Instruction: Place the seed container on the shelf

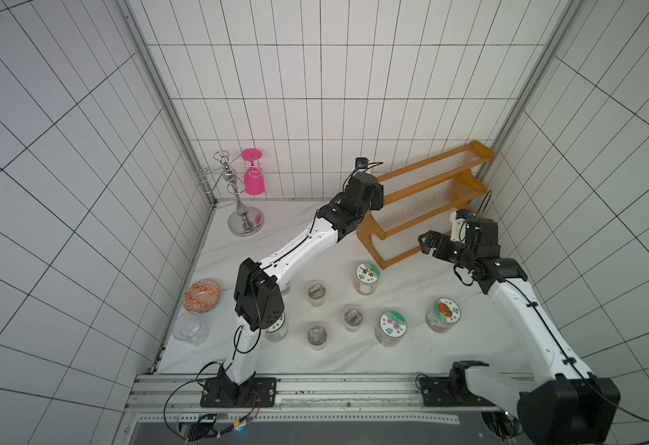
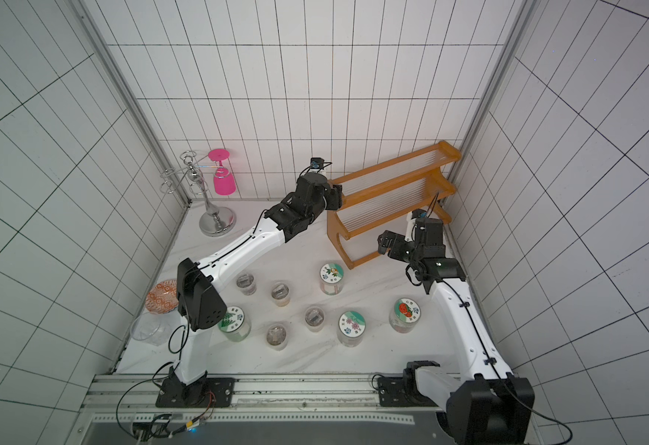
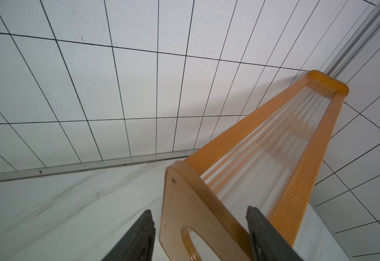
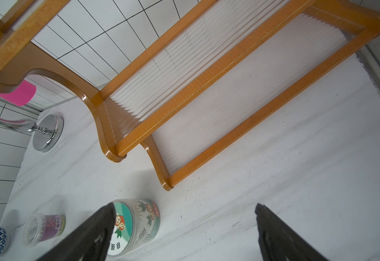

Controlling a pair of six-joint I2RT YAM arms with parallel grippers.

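The wooden three-tier shelf (image 1: 428, 204) with clear slatted tiers stands slanted at the back right. At its left end is my left gripper, its fingers apart, with the shelf's end panel (image 3: 198, 208) showing between and beyond them; whether they touch it I cannot tell. My right gripper is open and empty in front of the shelf. Several small clear cups (image 1: 352, 319) and larger jars with patterned lids (image 1: 390, 328) stand on the table. Which is the seed container I cannot tell. One jar (image 4: 146, 221) shows between the shelf and my right gripper's left finger.
A metal stand (image 1: 245, 218) with a pink goblet (image 1: 253, 181) is at the back left. An orange patterned bowl (image 1: 201, 296) and a clear bowl (image 1: 190, 328) lie near the left edge. Bare table lies in front of the shelf's right part.
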